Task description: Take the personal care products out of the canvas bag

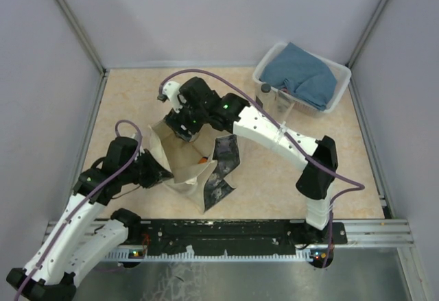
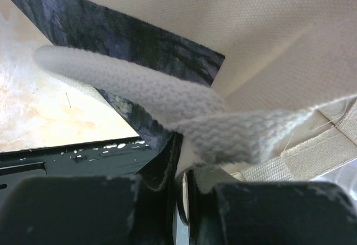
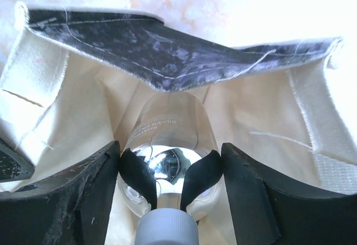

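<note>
The beige canvas bag stands left of centre, its mouth pulled wide and its dark patterned panel facing right. At the near-left rim, my left gripper is closed on the cloth; in the left wrist view, light fabric runs down between its fingers. Over the bag's mouth is my right gripper. In the right wrist view, its fingers grip the neck of a clear bottle with a grey cap. An orange item shows inside the bag.
Two clear bottles stand together at the back, partly behind the right arm. A white bin holding a blue cloth sits in the back right corner. The tabletop's right side is free.
</note>
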